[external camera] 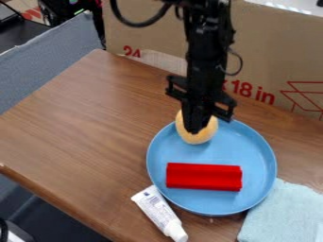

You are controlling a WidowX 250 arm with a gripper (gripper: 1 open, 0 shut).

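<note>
A blue plate [252, 156] rests on the wooden table. A red rectangular block [203, 176] lies across its lower half, and a pale yellow rounded object [202, 134] sits at its upper left edge. My black gripper [197, 123] is down over that yellow object, its lower tips in front of it. Whether the fingers are closed on it or only beside it is hard to tell, as the dark parts overlap.
A white tube [161, 213] lies left of the plate's lower edge, and a light blue cloth [284, 213] lies at lower right. A cardboard box [271, 52] stands behind. The table's left half [76, 132] is clear.
</note>
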